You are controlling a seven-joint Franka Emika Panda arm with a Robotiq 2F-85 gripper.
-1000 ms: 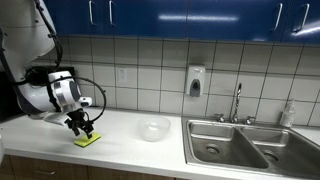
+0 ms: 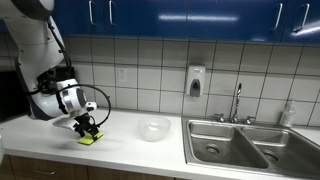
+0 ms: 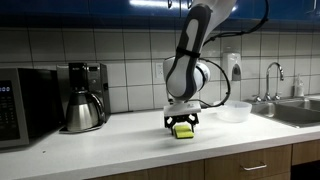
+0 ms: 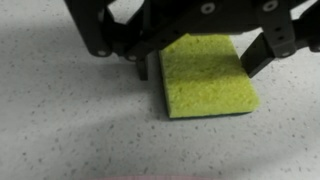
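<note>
A yellow-green sponge with a dark underside lies flat on the pale counter. In the wrist view my gripper is open over it, with one finger at each side of the sponge; whether either touches is hard to tell. Exterior view 1 has the gripper low at the counter's left part, right at the sponge. From the other side, the sponge shows just under the fingers, which partly cover its top.
A clear white bowl stands to the right of the sponge, and beyond it is the double sink. A coffee maker and a microwave occupy the counter's other end. Bare counter surrounds the sponge.
My gripper has come down and slightly right, from above the sponge to right at it. The sponge appears to be in about the same place.
</note>
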